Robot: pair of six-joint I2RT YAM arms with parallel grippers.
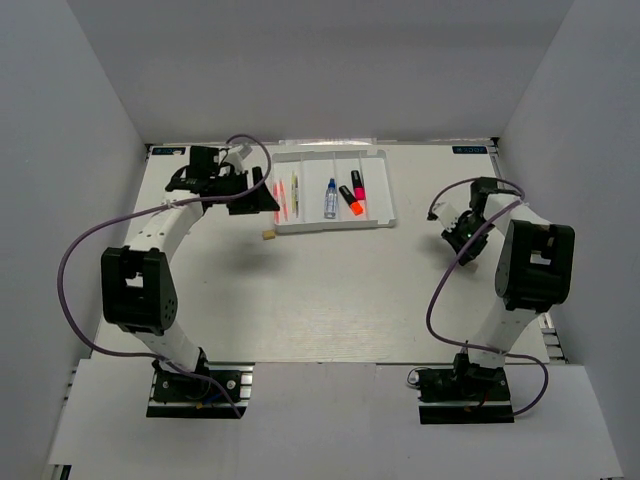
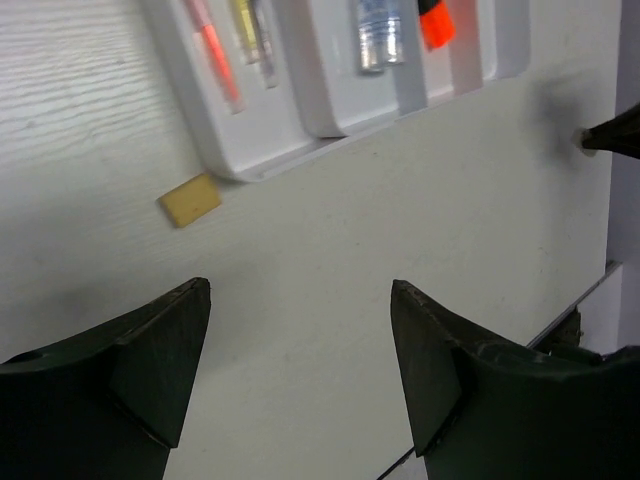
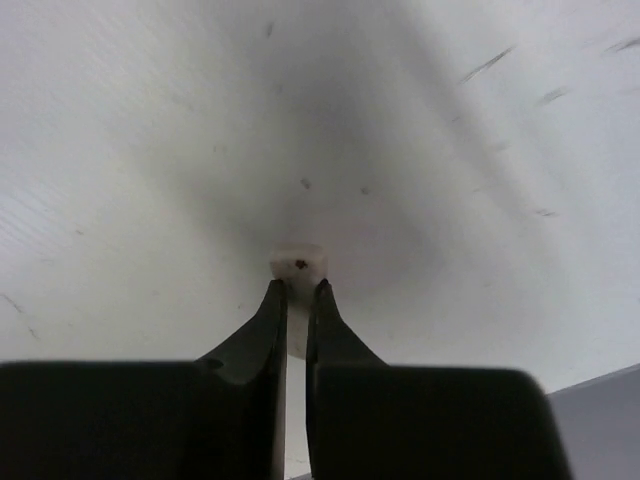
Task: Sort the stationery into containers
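Observation:
My left gripper stands open and empty left of the white divided tray. The tray holds pink and yellow pens, a clear blue-capped bottle and two dark markers with orange and pink ends. A small tan block lies just outside its front-left corner. At the table's right, my right gripper has its fingertips close together at a small whitish object with a dark spot; whether it is gripped cannot be told.
The white tabletop is clear in the middle and front. Grey walls flank it on both sides, close beside the right arm.

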